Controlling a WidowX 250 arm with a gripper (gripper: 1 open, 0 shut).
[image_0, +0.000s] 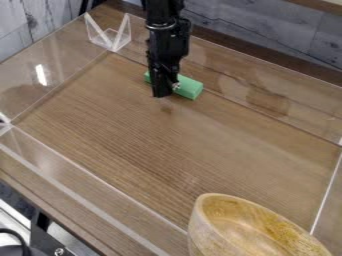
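The black robot arm hangs down from the top centre, its gripper (166, 84) low over the wooden table, at the left part of a green block (189, 88). The block lies on the table, its left end partly hidden by the gripper. Whether the fingers are open or shut on it is too small to tell.
A yellow bowl (255, 231) sits at the bottom right. A clear wire-like or plastic item stands at the top left. Black cables hang off the lower left edge. Most of the table's middle and right is clear.
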